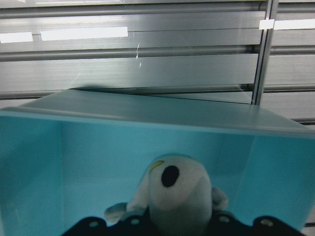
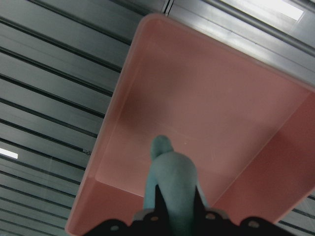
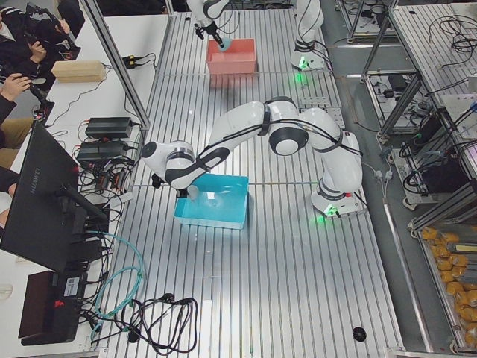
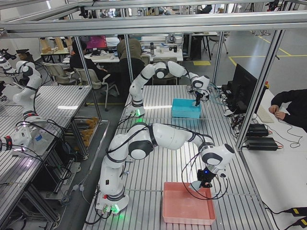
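Note:
My left gripper [image 3: 181,189] is shut on a grey-white plush toy [image 1: 179,191] with a dark oval spot, held at the blue bin [image 3: 223,218]; the left wrist view shows the bin's walls behind the toy. My right gripper [image 4: 204,182] is shut on a teal plush toy [image 2: 174,182], held over the pink bin [image 4: 187,215]. In the right wrist view the visible floor of the pink bin is bare. The fingertips are mostly hidden by the toys.
Both bins stand on the slatted metal table [image 3: 276,261]. A monitor [image 3: 41,194], power units and cables line one side, beside frame posts. Open table surrounds the bins.

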